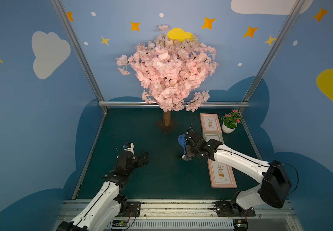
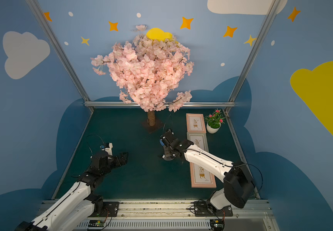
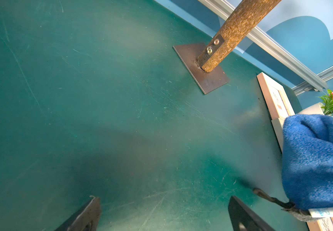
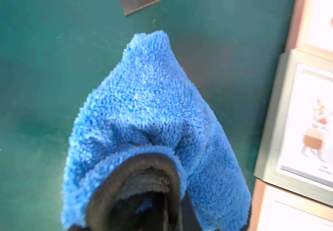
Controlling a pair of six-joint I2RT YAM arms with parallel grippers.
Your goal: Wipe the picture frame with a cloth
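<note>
The blue fluffy cloth [image 4: 147, 96] with a dark edge fills the middle of the right wrist view. My right gripper [image 1: 185, 145] is shut on it; its fingertips are hidden by the folds. In the left wrist view the cloth [image 3: 316, 161] hangs bunched at the right, in front of the frames. Three picture frames lie in a column on the right of the table: a pink one at the back [image 1: 210, 123], a grey one in the middle [image 4: 312, 134], and a pink one in front [image 1: 221, 172]. On the left, my left gripper stands open and empty.
A white pot with a flowering plant [image 1: 229, 122] stands beside the back frame. The artificial tree's trunk [image 1: 167, 118] rises from a flat base plate [image 3: 197, 65] at the back middle. Bare green table [image 1: 162, 169] lies between the two arms.
</note>
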